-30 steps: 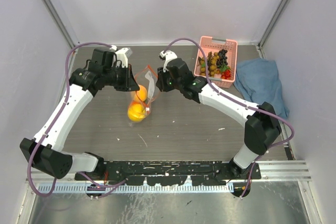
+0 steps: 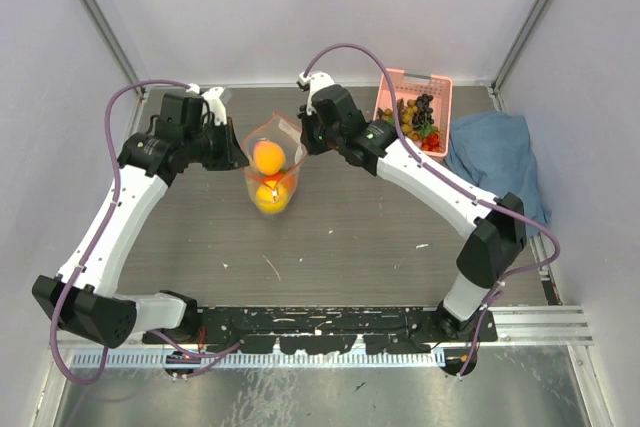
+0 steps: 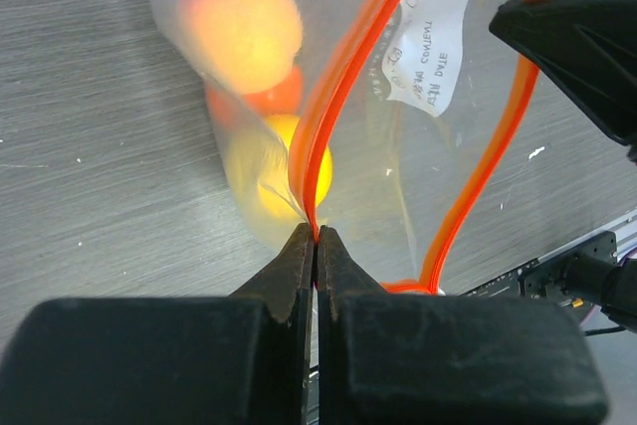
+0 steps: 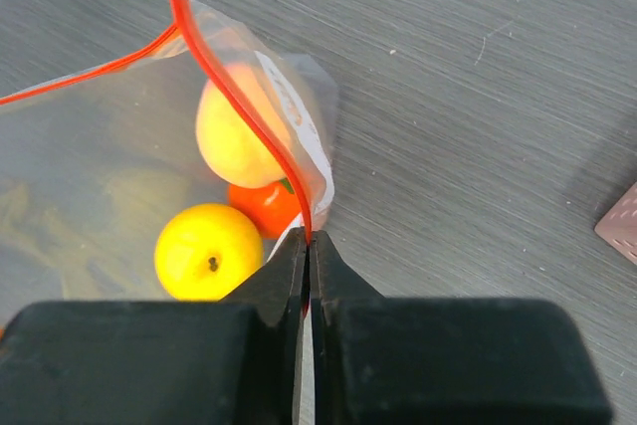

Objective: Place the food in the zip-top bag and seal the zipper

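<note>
A clear zip top bag (image 2: 272, 177) with red zipper edges hangs open between my grippers, holding a peach-coloured fruit (image 4: 239, 126), an orange-red one (image 4: 264, 206) and a yellow one (image 4: 207, 251). My left gripper is shut on the bag's rim, at the red zipper edge. My right gripper is shut on the opposite part of the rim, where the red edge runs down between its fingers. In the top view both grippers (image 2: 242, 160) face each other across the bag's mouth.
A pink basket (image 2: 436, 89) of grapes and red fruit stands at the back right, with a blue cloth (image 2: 495, 157) beside it. The table (image 2: 270, 267) is bare in front of the bag.
Both arms have shifted: the left gripper leftward, the right one up toward the back in the top view. The bag between them is spread a little wider and turned.
</note>
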